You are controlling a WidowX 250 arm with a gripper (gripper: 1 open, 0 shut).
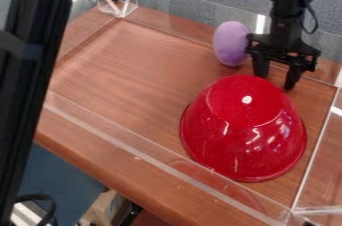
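A glossy red bowl (242, 135) rests upside down on the right part of the wooden surface. Behind it stands a purple egg-shaped object (230, 43). The black gripper (278, 75) hangs down from the top right, just right of the purple object and just above the back of the red bowl. Its fingertips are dark and small, and they are apart and hold nothing.
Clear plastic walls edge the wooden surface (120, 85). Its left and middle are bare. A dark vertical post fills the left edge of the view, with cables and a box at the bottom left.
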